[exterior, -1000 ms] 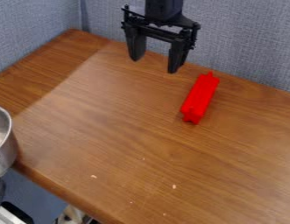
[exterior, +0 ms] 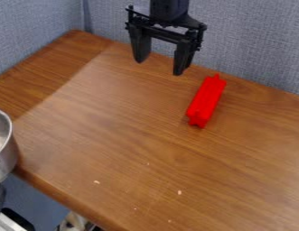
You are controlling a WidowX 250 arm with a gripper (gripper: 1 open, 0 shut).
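Observation:
My black gripper (exterior: 162,54) hangs at the top centre of the camera view, its two fingers spread wide with nothing between them, above the back part of the wooden table. A red elongated block (exterior: 206,100) lies on the table to the right of and below the gripper, apart from it, angled slightly.
The wooden table (exterior: 127,153) is mostly bare. A metal cylindrical object (exterior: 1,144) is cut off at the left edge near the table's border. Grey padded walls (exterior: 260,45) stand along the back and left.

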